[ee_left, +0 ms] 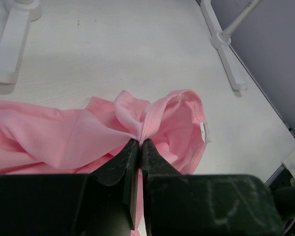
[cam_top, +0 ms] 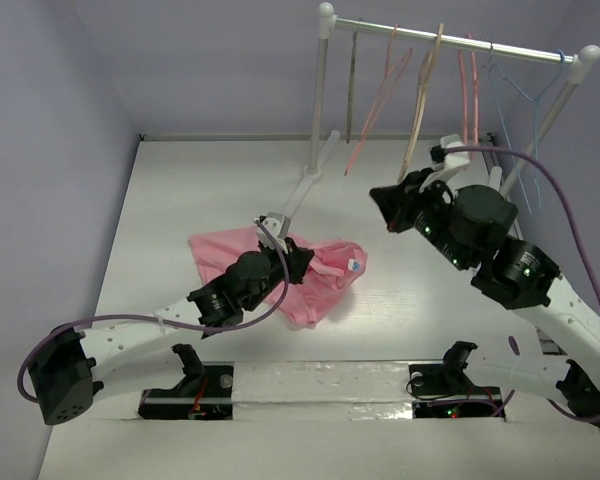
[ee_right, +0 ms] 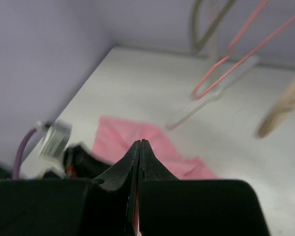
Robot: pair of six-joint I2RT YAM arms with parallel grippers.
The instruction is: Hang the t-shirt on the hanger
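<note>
The pink t-shirt (cam_top: 220,252) lies crumpled on the table at centre left in the top view. My left gripper is shut on a fold of it, and the cloth (ee_left: 162,118) bunches just beyond the fingertips. In the top view that left gripper (cam_top: 302,272) covers part of the shirt. A pale tag (ee_left: 204,132) shows at the shirt's right edge. My right gripper (cam_top: 388,212) is raised near the hangers, well apart from the shirt, and its fingers (ee_right: 128,164) are shut with nothing visible between them. Several hangers, including a wooden one (cam_top: 420,110), hang from the rack.
The rack's rail (cam_top: 460,42) runs across the upper right, above the right arm. A pink hanger (cam_top: 380,100) and a blue one (cam_top: 533,100) hang there too. A white rack foot (cam_top: 305,190) stands just behind the shirt. Bare table lies right of the shirt.
</note>
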